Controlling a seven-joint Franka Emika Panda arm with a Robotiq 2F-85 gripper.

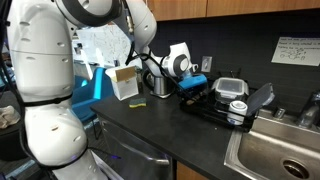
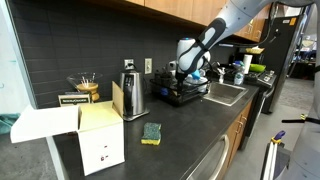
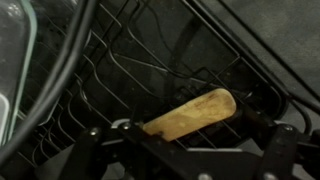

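My gripper is open over the black wire dish rack. In the wrist view, the rounded end of a wooden utensil shows between the dark fingers, with its lower part hidden by the gripper. I cannot tell whether a finger touches it. From the first exterior view, the gripper is low at the left part of the rack, where blue parts show beside it. The second exterior view has the white arm bent down at the same rack.
Inside the rack are a clear container and a white-lidded tub. To its right is a sink. A box, a metal kettle and a green-yellow sponge stand left. The front counter is clear.
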